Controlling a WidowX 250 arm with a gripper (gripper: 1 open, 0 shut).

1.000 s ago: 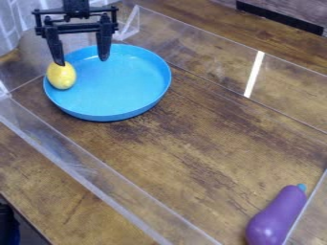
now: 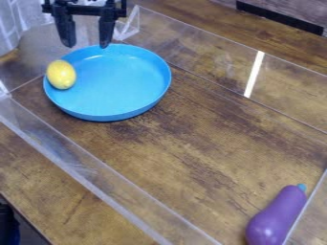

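Note:
A yellow egg-shaped object (image 2: 60,75) lies on the left side of a round blue plate (image 2: 121,96). My gripper (image 2: 87,40) is open above the back rim of the plate, its dark fingers spread apart, with nothing between them. A purple toy eggplant (image 2: 276,215) lies at the lower right, apart from the plate.
Clear plastic walls border the wooden work surface (image 2: 179,163) on the left and along the back right. The middle and lower part of the surface are otherwise bare. A white tape strip (image 2: 253,74) shows at the back right.
My gripper has risen and moved back from low over the plate to above its rear edge. The yellow object and the eggplant stay where they were.

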